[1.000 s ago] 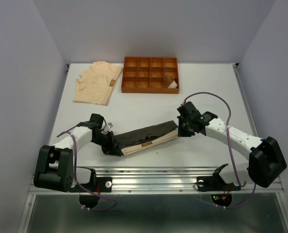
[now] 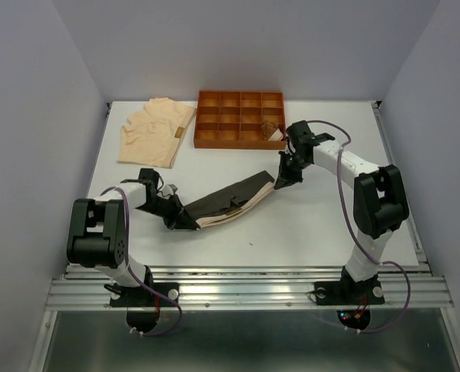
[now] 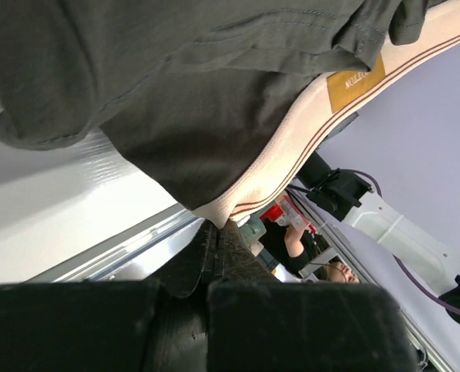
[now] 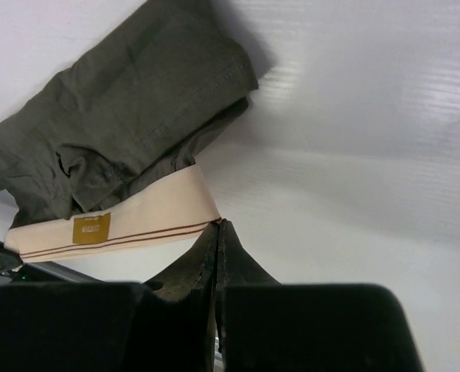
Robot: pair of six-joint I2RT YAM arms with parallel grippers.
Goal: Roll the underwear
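Note:
Dark grey-green underwear (image 2: pixel 226 200) stretches across the middle of the table, its pale peach waistband (image 2: pixel 245 208) facing the front. A gold label (image 4: pixel 91 229) marks the band's middle. My left gripper (image 2: pixel 197 227) is shut on the left end of that waistband; in the left wrist view the band's corner (image 3: pixel 226 203) runs into the fingertips. At the band's other end my right gripper (image 2: pixel 276 186) is shut as well, with the waistband corner (image 4: pixel 203 208) caught at its tips. Between the two grippers the band hangs in a slight curve, and the cloth behind it is folded over.
A brown compartment box (image 2: pixel 239 144) stands at the back, with a brown item and a pale item in its right compartments. Peach underwear (image 2: pixel 149 128) lies flat at the back left. Bare white table (image 2: pixel 338 225) shows at the right.
Over the last second my right gripper has moved back and slightly left with its waistband end, tilting the underwear. My left gripper shifted slightly back, still at its corner.

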